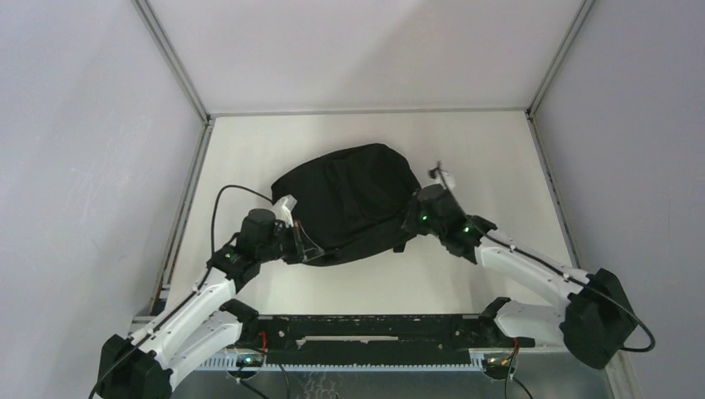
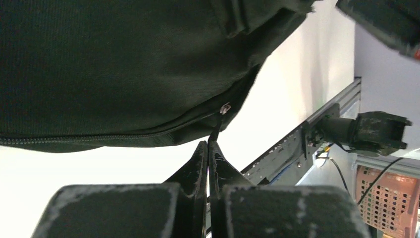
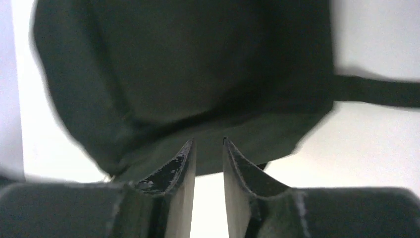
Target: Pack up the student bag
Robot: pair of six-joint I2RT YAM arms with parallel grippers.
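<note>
The black bag (image 1: pixel 345 195) lies flat on the white table, its zipper (image 2: pixel 99 139) running along the near edge. In the left wrist view, a thin dark zipper pull (image 2: pixel 217 128) reaches from the metal slider (image 2: pixel 225 108) down into my left gripper, whose fingertips are closed together on it. My right gripper is part open over the bag's right end, with only bag fabric and table visible past the gap. The right view is blurred, and nothing shows between those fingers.
A black strap (image 3: pixel 381 91) sticks out from the bag across the table in the right wrist view. No other loose object shows on the white table (image 1: pixel 474 141). Side walls (image 1: pixel 91 141) close in both sides.
</note>
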